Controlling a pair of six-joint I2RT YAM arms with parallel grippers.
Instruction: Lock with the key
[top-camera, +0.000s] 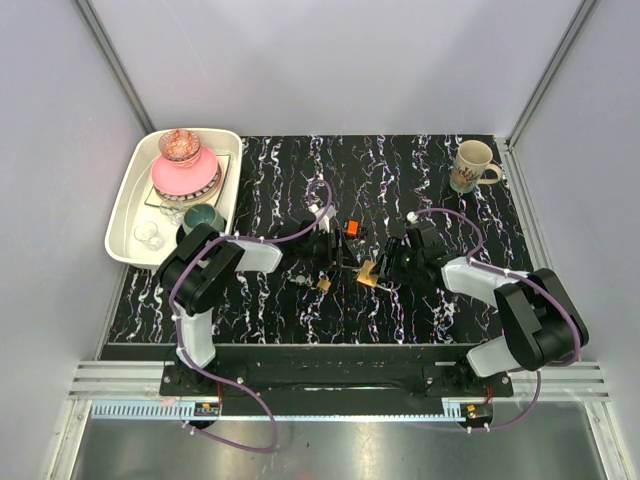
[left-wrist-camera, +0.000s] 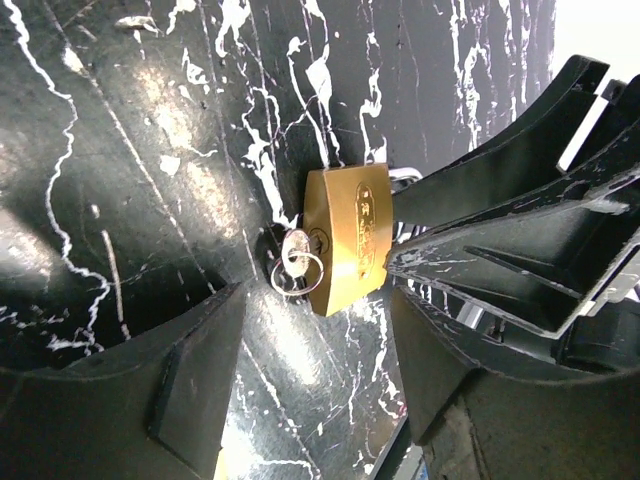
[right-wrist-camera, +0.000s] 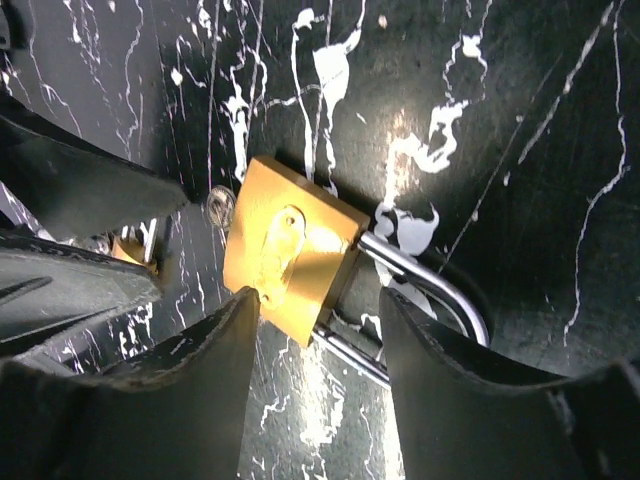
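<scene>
A brass padlock (top-camera: 368, 274) lies mid-table with its steel shackle (right-wrist-camera: 440, 290) pointing right; a key on a ring (left-wrist-camera: 297, 258) is at its left face. My left gripper (top-camera: 337, 258) is over the key end, open, the key between but below its fingers in the left wrist view. My right gripper (top-camera: 390, 258) is open around the shackle end, with the padlock just beyond its fingertips in the right wrist view. A small gold piece (top-camera: 324, 284) lies below the left gripper.
An orange-and-black object (top-camera: 353, 229) sits behind the grippers. A white tub (top-camera: 131, 235) of dishes is at left, a mug (top-camera: 470, 166) at back right. The back middle is mostly clear.
</scene>
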